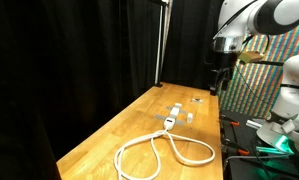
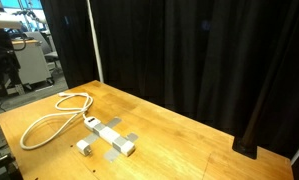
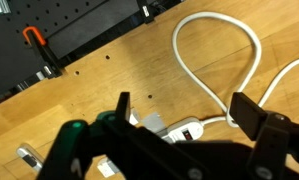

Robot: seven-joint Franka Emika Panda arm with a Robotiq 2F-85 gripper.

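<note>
A white power strip (image 1: 172, 117) lies on the wooden table, its white cable (image 1: 120, 158) looped in front of it. In the second exterior view the strip (image 2: 110, 134) runs diagonally, with a small white block (image 2: 83, 147) standing apart from it. The block (image 3: 30, 157) also shows near the centre of the wrist view, beside the left finger's tip. My gripper is open, its black fingers (image 3: 121, 118) spread wide with nothing held. It hangs above the table's right side in the first exterior view. The fingers partly cover the strip (image 3: 184, 132) in the wrist view.
Flat grey pieces (image 2: 112, 154) lie near the strip. Wide bare tabletop (image 2: 199, 145) stretches beyond it. A black curtain (image 1: 59, 70) runs along one side. The dark robot mount (image 3: 84, 40) borders the table edge.
</note>
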